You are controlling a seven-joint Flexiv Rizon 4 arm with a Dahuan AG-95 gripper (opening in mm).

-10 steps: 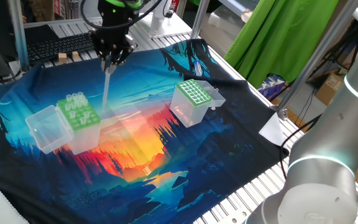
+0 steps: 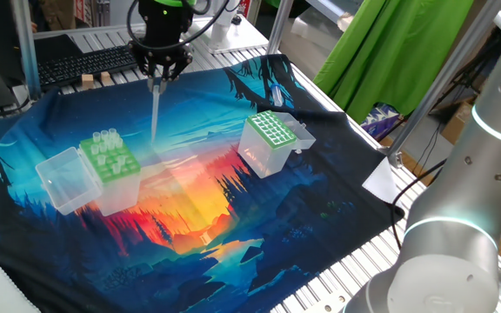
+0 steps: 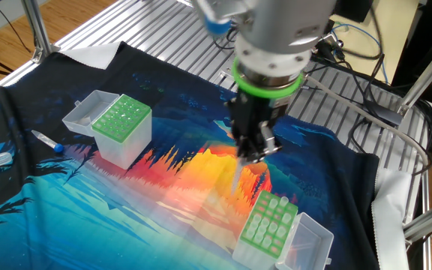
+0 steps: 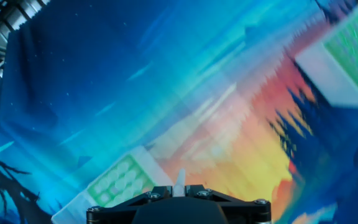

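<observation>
My gripper is shut on a slim translucent pipette tip, which points down above the cloth. In the wrist view the end of the tip pokes out between the two black fingertips. A tip box with a green rack stands open at the left, several clear tips poking up from it. Farther right is a second open box with a green gridded top; no tips stand up from it. My gripper hangs between the two boxes, apart from both.
A blue-capped tube or pen lies on the cloth near the second box. The patterned cloth is mostly bare, with folds along its edges. A keyboard and small wooden blocks sit behind it.
In exterior view 1 my gripper has shifted slightly to the right with the tip still in it. Both boxes have stayed where they were.
</observation>
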